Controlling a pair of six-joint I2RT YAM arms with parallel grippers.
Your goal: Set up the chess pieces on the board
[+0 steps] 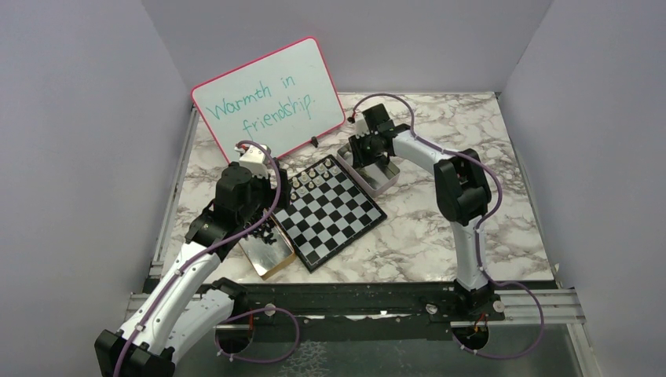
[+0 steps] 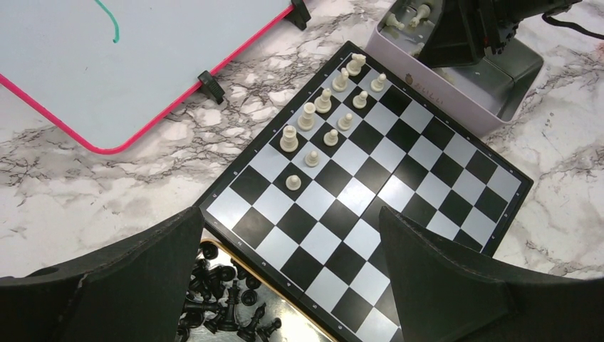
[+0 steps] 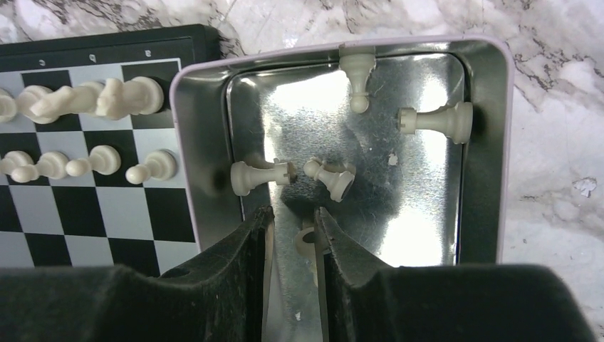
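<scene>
The chessboard (image 1: pixel 330 220) holds several white pieces along its upper-left end, such as a rook (image 2: pixel 288 139) and pawns. My right gripper is low in the metal tray (image 3: pixel 370 214) of loose white pieces, part open, with a piece (image 3: pixel 307 242) partly hidden at its fingertips; whether it is between them is unclear. A lying rook (image 3: pixel 434 121) and other pieces are around it. My left gripper stands open above the board's left end, nothing between its fingers, over black pieces (image 2: pixel 231 310) in a second tray.
The whiteboard (image 1: pixel 267 94) stands behind the board, on black clips. The marble table (image 1: pixel 463 243) is clear at the front right and far right.
</scene>
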